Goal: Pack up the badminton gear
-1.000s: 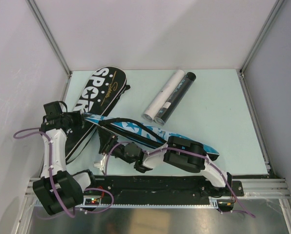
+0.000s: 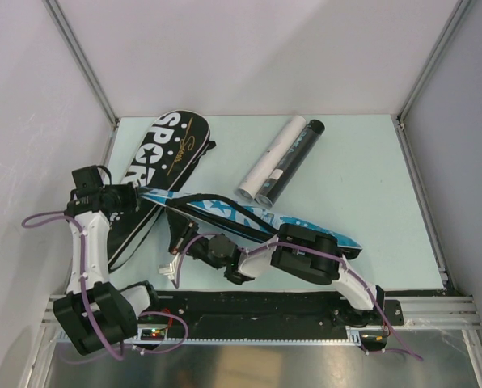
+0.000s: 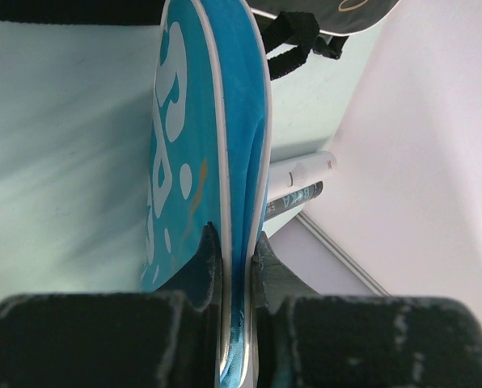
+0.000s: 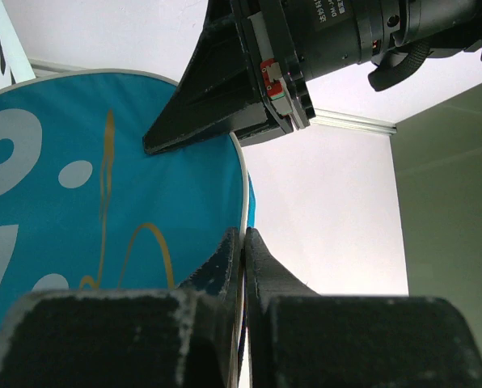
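A blue racket bag (image 2: 314,226) with white print and a black strap stands on edge across the table. At its left end my left gripper (image 2: 139,194) is shut on it; in the left wrist view the blue side and both pale piped edges run between the fingers. My right gripper (image 2: 173,217) is just right of that, at the same end. In the right wrist view it is shut, with the bag's thin pale edging running between its fingertips. A black racket bag (image 2: 194,137) with white lettering lies at the back left, partly behind the left arm.
Two shuttlecock tubes, one white (image 2: 272,158) and one black (image 2: 291,162), lie side by side at the back middle. The table's right side (image 2: 362,170) is clear. Walls border the table, and both arms are close together at the left.
My right gripper has shifted very slightly to the right along the blue bag's end. The left arm, the tubes and the black bag look unmoved.
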